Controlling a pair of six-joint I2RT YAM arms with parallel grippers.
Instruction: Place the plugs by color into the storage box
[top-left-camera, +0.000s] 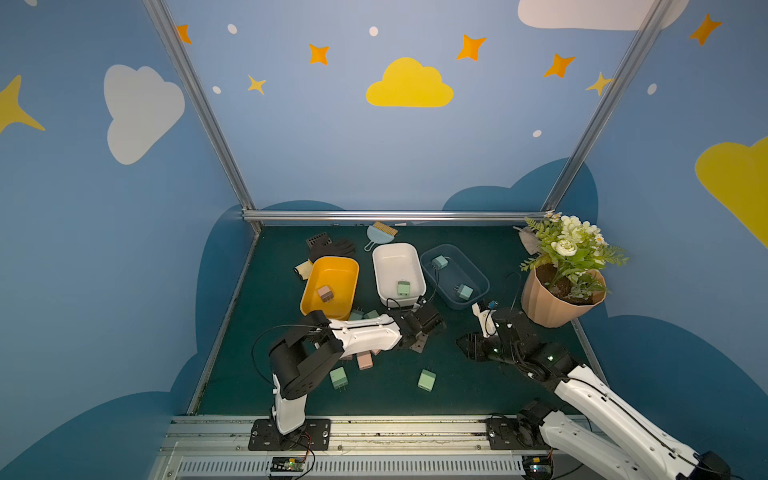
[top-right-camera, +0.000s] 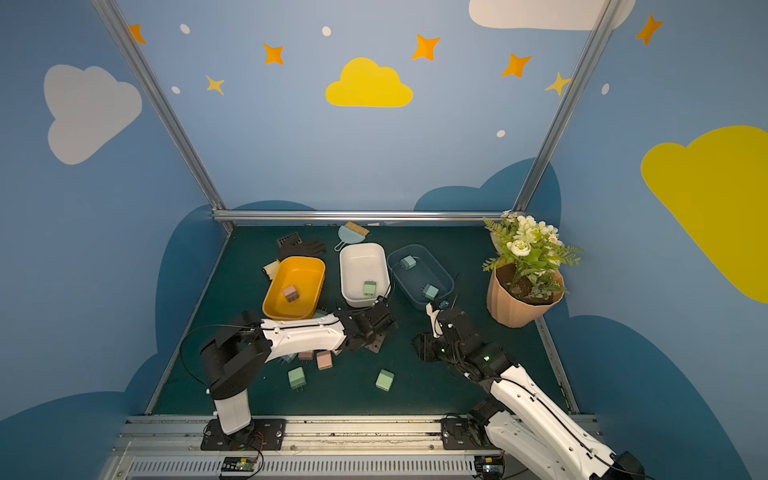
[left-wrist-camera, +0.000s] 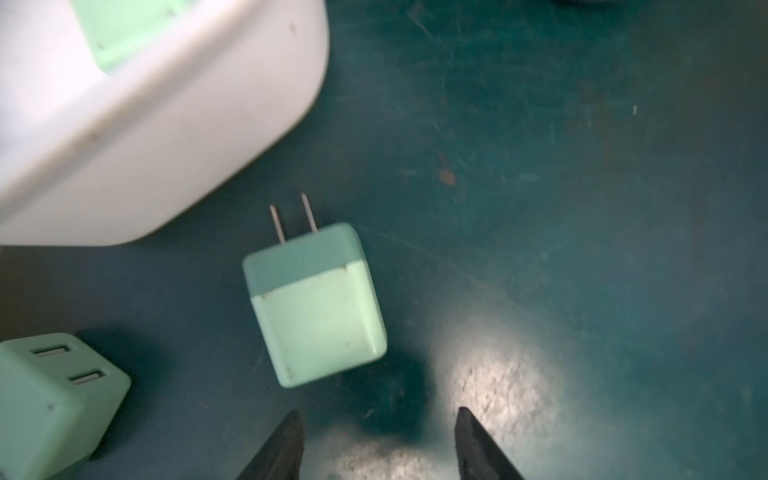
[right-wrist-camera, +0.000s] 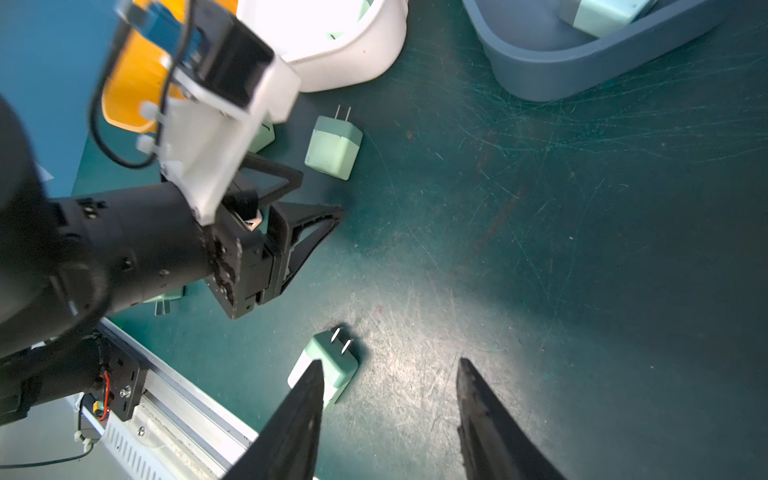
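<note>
The orange box (top-left-camera: 333, 272) holds a pinkish plug (top-left-camera: 325, 293). A light green plug (top-left-camera: 404, 288) lies in the white box (top-left-camera: 396, 256). Two blue-green plugs lie in the dark blue box (top-left-camera: 478, 276). My left gripper is open and empty; a green plug (left-wrist-camera: 318, 320) lies ahead of its fingertips, prongs toward the white box. In the right wrist view, my right gripper stands open over bare table, with a green plug (right-wrist-camera: 324, 361) near its left finger. Another green plug (top-left-camera: 339, 377) and a pink one (top-left-camera: 365, 361) lie below the left arm.
Behind the left arm, partly covered, sit greenish plugs (top-left-camera: 371, 315). A flower pot (top-left-camera: 552, 300) stands at the right edge. At the back are a dark glove (top-left-camera: 336, 249) and a brush with dustpan (top-left-camera: 381, 234). The front right of the table is clear.
</note>
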